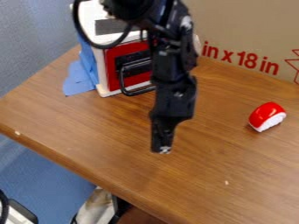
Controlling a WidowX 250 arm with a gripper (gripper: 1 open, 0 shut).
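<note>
My gripper points down over the middle of the wooden table, its dark body in front of a small white appliance with a red front and a black handle. Whether its fingers are open or shut is hard to tell. A red and white cylindrical object lies on the table to the right of my gripper, apart from it.
A blue cloth lies left of the appliance. A cardboard box stands behind at the right. The front and left of the table are clear; its edge drops to a blue floor at the lower left.
</note>
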